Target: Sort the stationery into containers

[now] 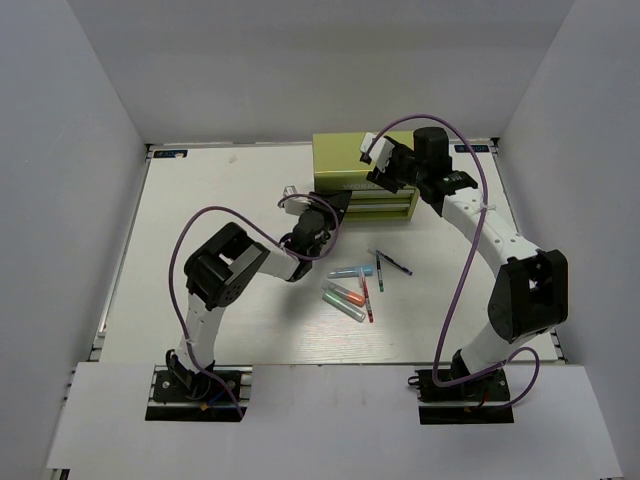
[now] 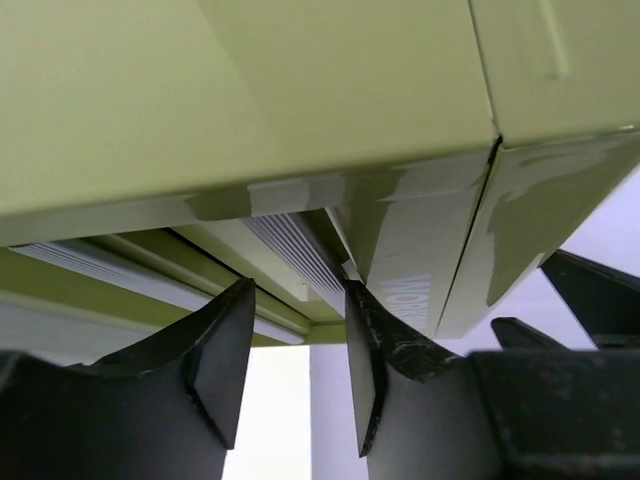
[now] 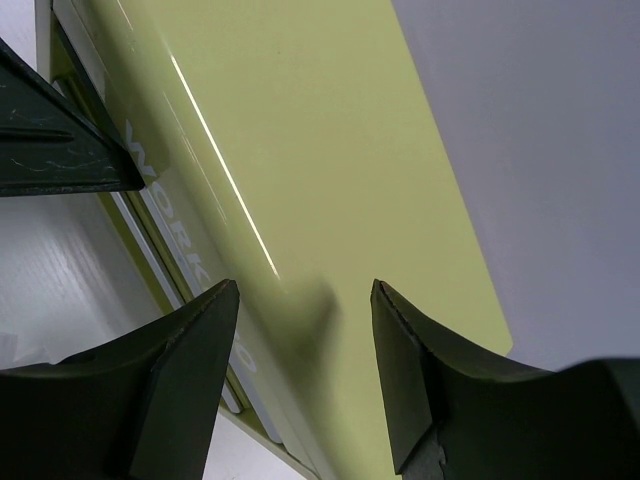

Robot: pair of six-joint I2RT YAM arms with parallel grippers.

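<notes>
An olive drawer cabinet [image 1: 355, 145] with "WORKPRO" lettering stands at the back. My left gripper is part open at its front, low on the left end, fingertips beside the drawer fronts and a drawer's ribbed edge seen between them. My right gripper is part open over the cabinet's top front edge at the right. Loose stationery lies on the table before it: a blue piece [image 1: 350, 271], an orange one [image 1: 343, 293], a green one [image 1: 343, 308], a red pen [image 1: 367, 300] and dark pens [image 1: 393, 263].
The white table [image 1: 200, 180] is clear at the left and along the front right. Grey walls surround it at the back and sides.
</notes>
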